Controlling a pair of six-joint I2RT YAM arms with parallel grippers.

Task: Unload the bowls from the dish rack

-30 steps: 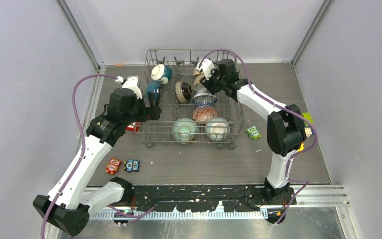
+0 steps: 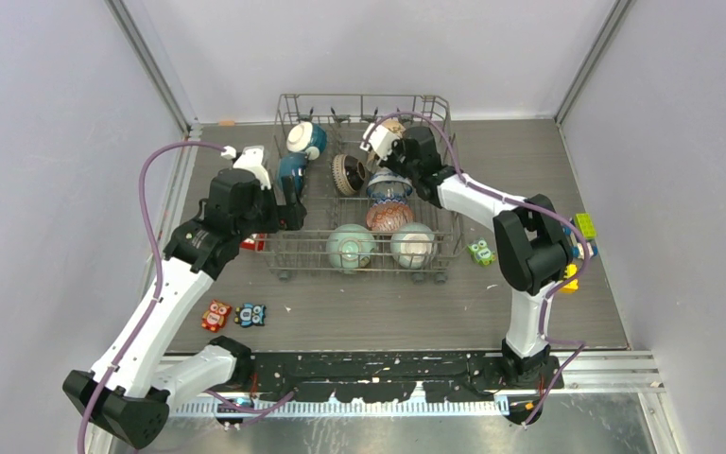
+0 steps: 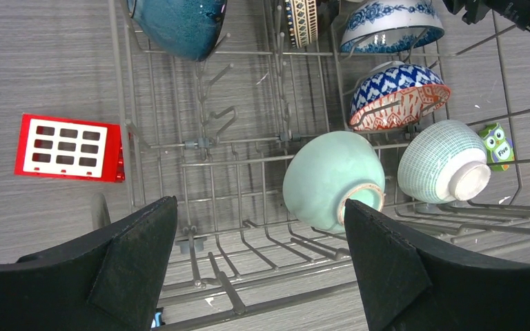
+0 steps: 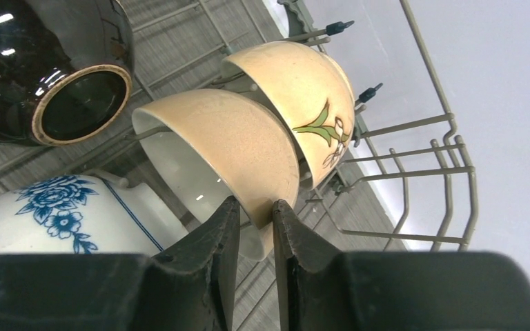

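The wire dish rack [image 2: 284, 232] holds several bowls lying on their sides. In the right wrist view, my right gripper has its narrowly parted fingers on either side of the rim of a cream bowl [image 4: 228, 131]. Whether both fingers press on it cannot be told. Behind it leans a cream bowl with flowers [image 4: 310, 89]. A blue-flowered white bowl [image 4: 76, 217] and a dark brown bowl [image 4: 14, 62] lie beside it. My left gripper stands open and empty over the rack's front left, near a pale green bowl [image 3: 331, 172].
A ribbed pale bowl [image 3: 435, 162], a blue-and-red patterned bowl [image 3: 404, 96] and a dark blue bowl [image 3: 183, 24] also sit in the rack. Upright prongs [image 3: 224, 276] rise there. Small toys [image 2: 217, 315] lie outside; the table front [image 2: 369, 317] is mostly clear.
My right gripper has shifted slightly left and down in the top view, with its wrist turned a little. The left arm and the visible bowls look still.
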